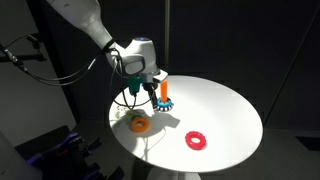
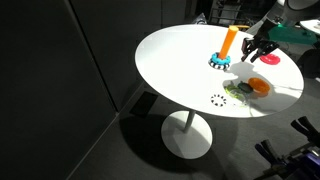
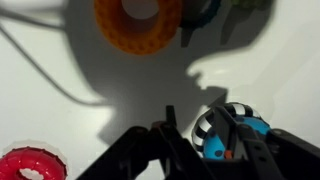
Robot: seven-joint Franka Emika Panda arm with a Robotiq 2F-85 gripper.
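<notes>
My gripper stands part open above the white table, its dark fingers apart, with no object visible between them. Near the right finger in the wrist view lies a blue ring (image 3: 245, 117) with black and white stripes, partly hidden behind that finger. It sits around the foot of an upright orange post (image 2: 229, 40). In exterior view 1 the post (image 1: 164, 90) rises just right of the gripper. An orange ring (image 1: 139, 124) lies flat nearer the table's front left edge. Farther right is a red ring (image 1: 196, 140), by itself.
Near the orange ring lie a dark ring (image 2: 245, 87), a green piece (image 2: 234, 92) and a black-and-white ring (image 2: 218, 100), close to the table edge. The right half of the round white table (image 1: 220, 105) is bare except for the red ring.
</notes>
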